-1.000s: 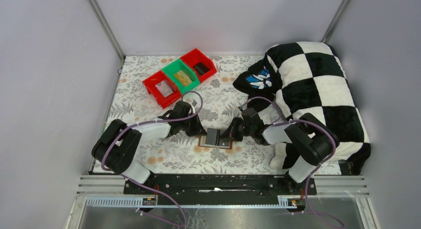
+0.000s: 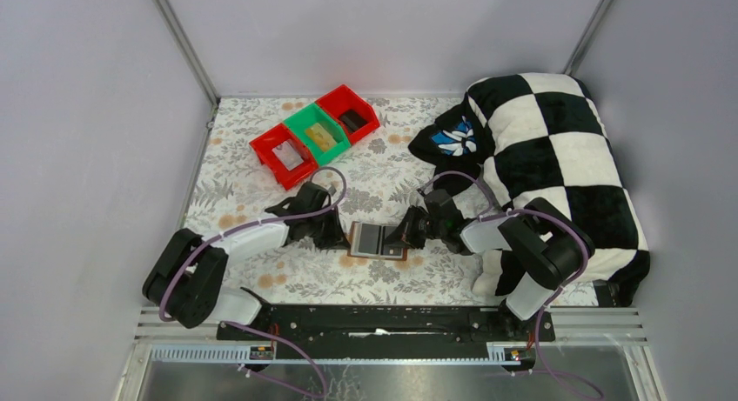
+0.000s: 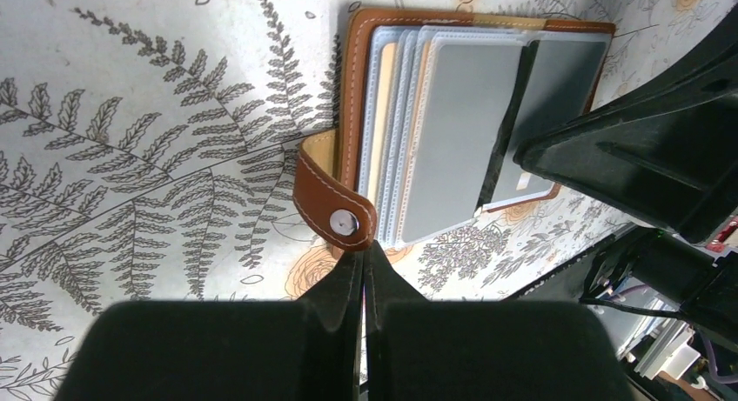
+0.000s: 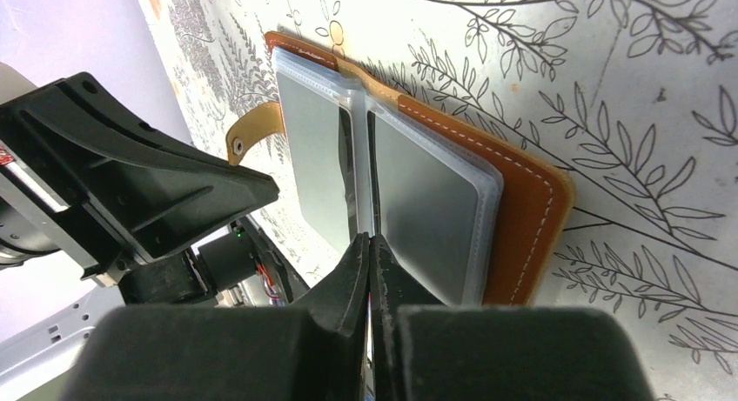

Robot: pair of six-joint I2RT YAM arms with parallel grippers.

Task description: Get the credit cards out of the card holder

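The brown leather card holder [image 2: 378,257] lies unfolded between my two grippers, with clear plastic sleeves showing grey cards [image 3: 466,114]. In the left wrist view its snap strap [image 3: 341,211] sticks out toward me, and a tan edge shows among the stacked sleeves. My left gripper is shut with nothing between its fingers, its tips by the strap's snap end. My right gripper is also shut and empty; its tips are over the near side of the holder, close to the centre fold, with the grey card [image 4: 426,201] outside them.
Red and green bins [image 2: 315,127] stand at the back left, holding a few items. A checkered black-and-white cushion [image 2: 557,166] fills the right side. The patterned table is free behind and left of the holder.
The left gripper has drawn back leftward from the sleeves, staying shut. My right gripper closed near the centre fold without catching the grey card. The holder lies in about the same place.
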